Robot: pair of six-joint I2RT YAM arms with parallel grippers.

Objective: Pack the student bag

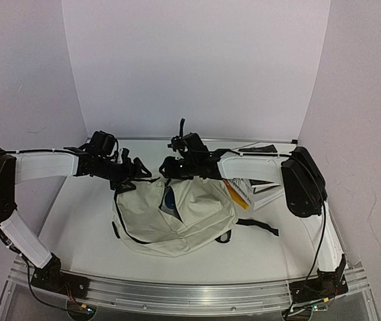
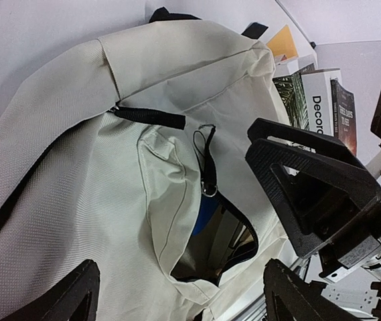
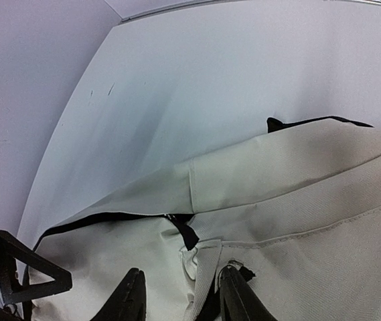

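A cream fabric bag (image 1: 143, 224) lies on the table with its zip partly open. Something blue (image 2: 205, 214) shows inside the opening, along with other contents too hidden to name. A black zip end tab (image 2: 150, 118) lies at the bag's far edge, and a dark zip pull (image 2: 209, 180) hangs by the opening. My left gripper (image 1: 140, 176) is open over the bag's far left corner, its fingers well apart in the left wrist view. Close to its right, my right gripper stands open above the far edge near the zip's end, with no object visibly gripped.
Books (image 2: 321, 100) lie behind the bag on the right, partly covered by my right arm, with an orange-yellow item (image 1: 239, 193) beside them. A black strap (image 1: 258, 226) stretches right from the bag. Bare table (image 1: 76, 214) lies to the left. The two grippers are close together.
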